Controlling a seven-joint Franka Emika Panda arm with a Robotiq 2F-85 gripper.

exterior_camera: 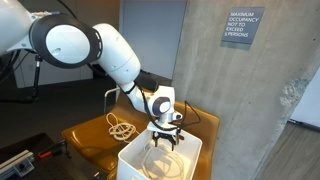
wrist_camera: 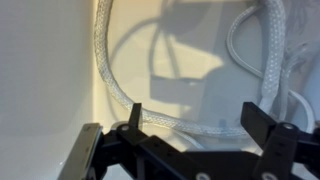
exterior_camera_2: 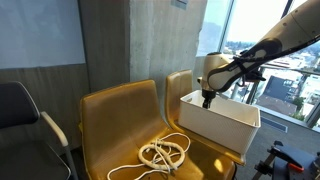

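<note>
Above the white bin (exterior_camera: 130, 157), my gripper (exterior_camera: 166, 142) points down with its fingers apart. In the wrist view the two black fingers (wrist_camera: 115, 150) stand wide apart, and nothing is held. Inside the bin lies a loop of white rope (wrist_camera: 190, 125), which crosses the space ahead of the fingertips. Exterior view 1 shows this same rope as a pale ring on the bin's floor. A second coil of white rope (exterior_camera_2: 163, 154) rests on a brown chair seat, outside the bin. The bin's wall (exterior_camera_2: 225, 125) hides its contents in exterior view 2.
The brown chairs (exterior_camera_2: 120, 115) stand in a row, with the bin on one at the far end. The bin's side wall (wrist_camera: 45, 90) is close on the left in the wrist view. A concrete wall (exterior_camera: 240, 80) rises behind. A black chair (exterior_camera_2: 30, 125) stands apart.
</note>
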